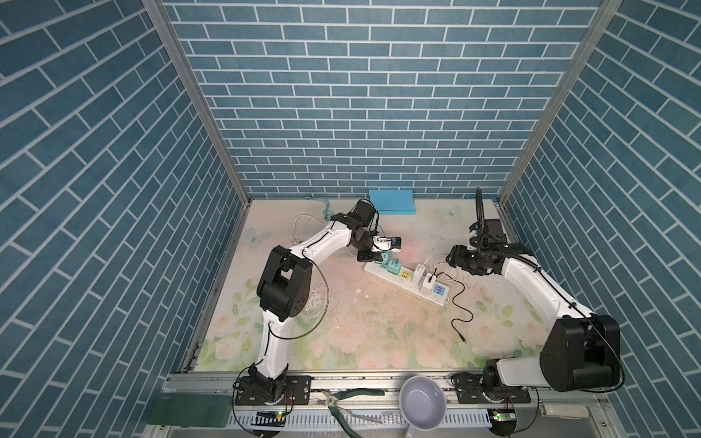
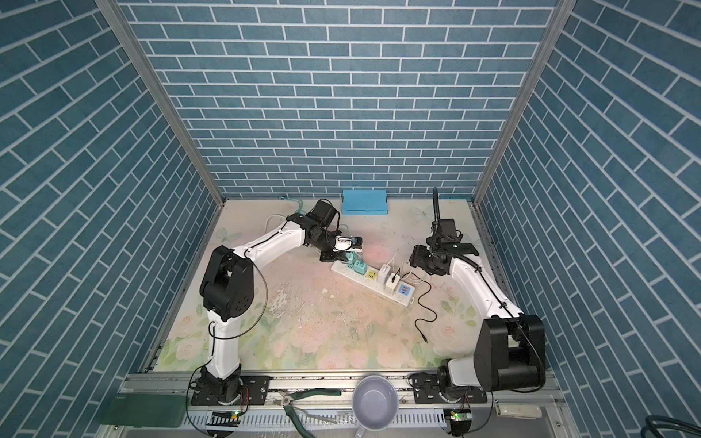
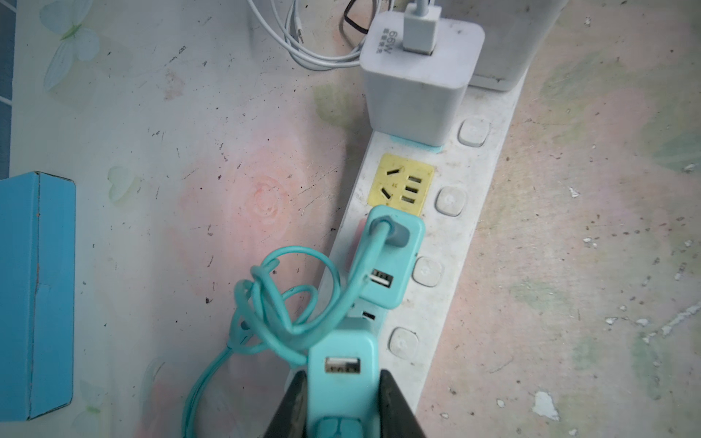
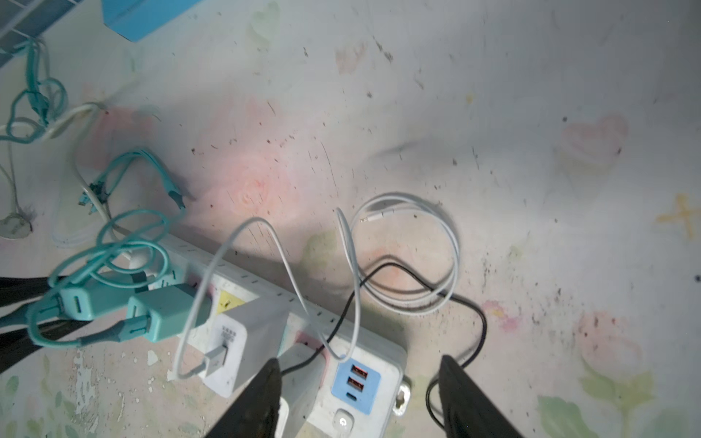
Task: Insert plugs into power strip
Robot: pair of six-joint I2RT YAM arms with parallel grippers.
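Note:
The white power strip [image 1: 382, 282] lies diagonally mid-table, carrying white chargers [image 3: 416, 87], one marked 66W, and a teal plug [image 3: 394, 262]. In the left wrist view my left gripper is shut on a second teal plug [image 3: 343, 350] over the strip's end. Whether it is seated in a socket is hidden. A yellow socket [image 3: 401, 179] between teal and white plugs is bare. My right gripper, part open with nothing visibly between its fingers, hangs to the right of the strip, above its blue USB panel [image 4: 356, 381].
A blue box [image 1: 391, 202] stands at the back wall. Loose cables lie behind and around the strip, with a black cable [image 4: 478, 328] at its right end. The near middle of the table is fairly clear.

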